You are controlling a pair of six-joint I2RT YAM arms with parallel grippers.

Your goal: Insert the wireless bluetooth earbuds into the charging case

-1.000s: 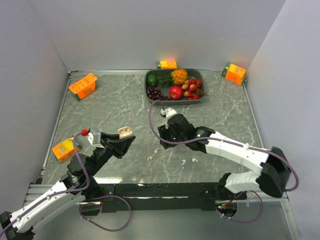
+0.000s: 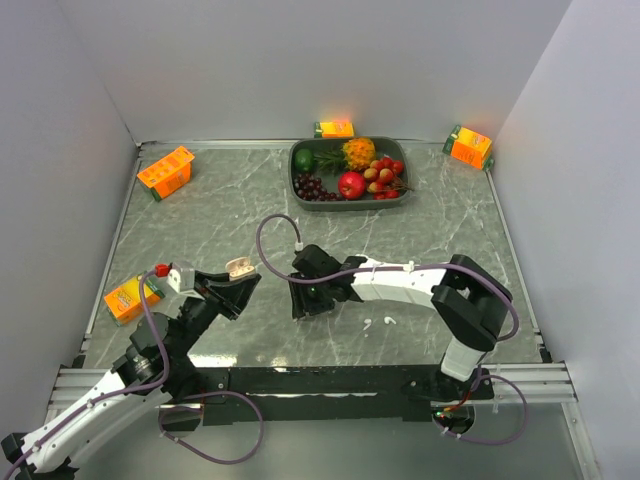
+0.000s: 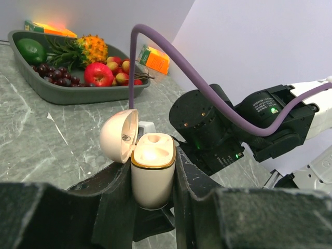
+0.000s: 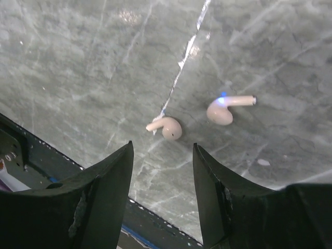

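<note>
The open white charging case (image 3: 153, 171) with its gold rim is held upright in my left gripper (image 2: 235, 295), lid tipped back and the visible wells apparently empty. My right gripper (image 2: 305, 305) hangs low over the counter, fingers apart with nothing between them. In the right wrist view two small pale earbuds lie on the grey marble: one (image 4: 171, 128) just beyond the gap between my fingertips, the other (image 4: 222, 111) farther right with a blue light on it.
A fruit tray (image 2: 345, 200) sits at the back, with orange cartons (image 2: 470, 147) around the edges. Purple cables arch over both arms. The marble counter (image 2: 200, 230) between left arm and tray is clear.
My right arm has swung left and lower toward the front of the counter. My left gripper with the case moved slightly left.
</note>
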